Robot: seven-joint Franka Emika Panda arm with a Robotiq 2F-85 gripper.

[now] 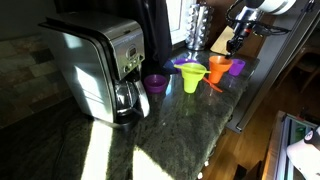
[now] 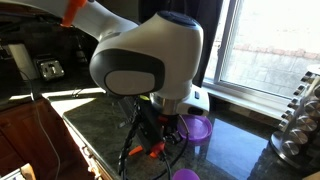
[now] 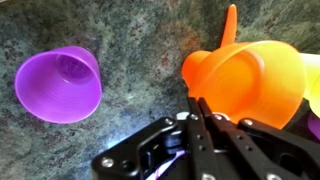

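My gripper is shut, with nothing showing between its fingers; in the wrist view it hangs over the dark counter. Just beyond its fingertips lies an orange cup (image 3: 250,82), overlapped by them in that view; whether they touch I cannot tell. A second orange piece with a handle (image 3: 230,27) shows behind that cup. A purple cup (image 3: 60,84) stands apart on the left of the wrist view. In exterior view 1 the gripper (image 1: 234,46) is small, near the orange cup (image 1: 218,68). A yellow-green cup (image 1: 192,78) stands beside the orange one.
A silver coffee maker (image 1: 110,70) stands on the counter against the wall, with a dark purple cup (image 1: 155,83) next to it. Metal canisters (image 1: 200,27) rise at the back. The near stretch of counter (image 1: 160,145) is clear.
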